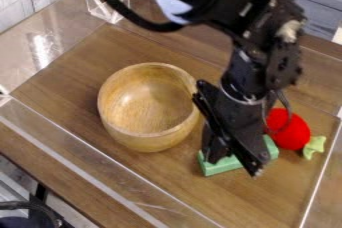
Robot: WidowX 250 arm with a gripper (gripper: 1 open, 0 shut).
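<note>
My black gripper (230, 132) hangs low over a light green block (219, 165) on the wooden table (147, 187), right of the wooden bowl (144, 107). Its fingertips partly hide the block; I see nothing held above the table, and the gap between the fingers is hard to make out.
A red object (291, 130) with a pale green part (314, 146) lies to the right of the gripper. The table's left and back areas are mostly clear, with a clear plastic edge along the front left.
</note>
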